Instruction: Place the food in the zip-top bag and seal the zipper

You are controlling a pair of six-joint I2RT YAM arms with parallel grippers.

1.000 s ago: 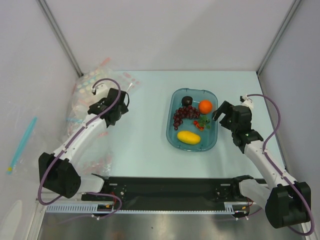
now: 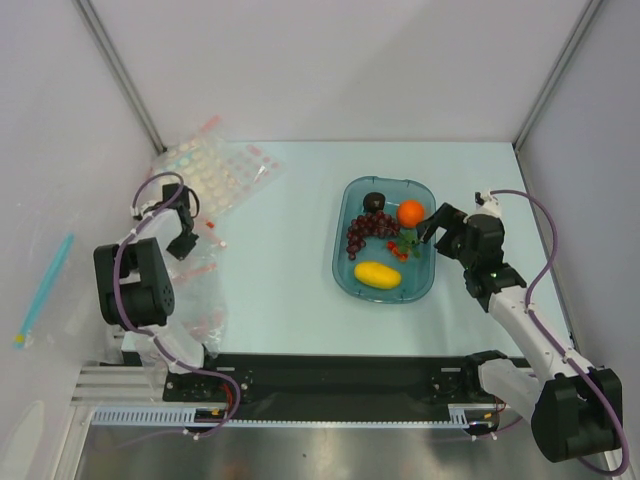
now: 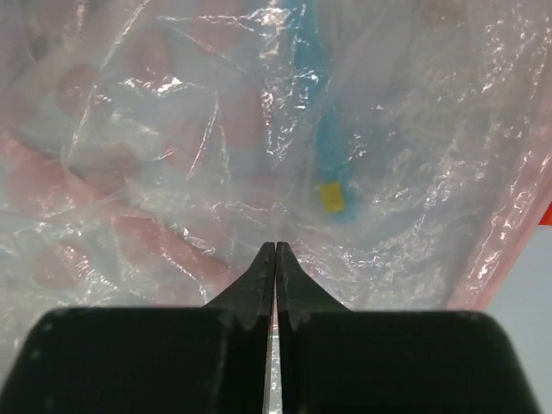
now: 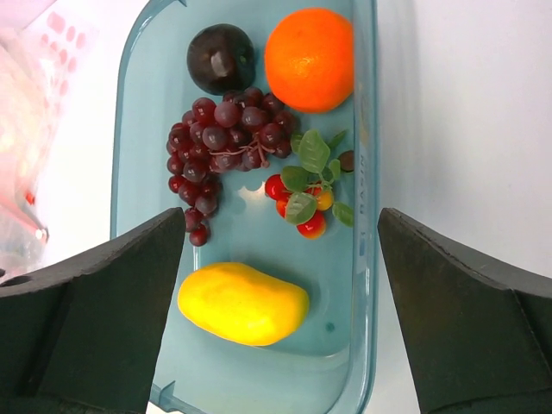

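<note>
Clear zip bags (image 2: 200, 300) with pink trim lie at the left; my left gripper (image 2: 182, 240) is over them. In the left wrist view it (image 3: 274, 250) is shut, crumpled plastic (image 3: 414, 172) below it and nothing visible between its fingers. A blue tray (image 4: 147, 95) holds a yellow fruit (image 4: 241, 302), grapes (image 4: 216, 138), an orange (image 4: 310, 60), a dark fruit (image 4: 220, 59) and small tomatoes (image 4: 310, 226) with leaves. My right gripper (image 2: 435, 232) stands open over the tray's right edge.
A patterned bag (image 2: 215, 170) lies at the back left. Another clear bag with a blue strip (image 2: 45, 280) is at the far left. The white table (image 2: 280, 260) is bare between the bags and tray.
My left gripper has moved left and down over the bags. The right arm is nearly still.
</note>
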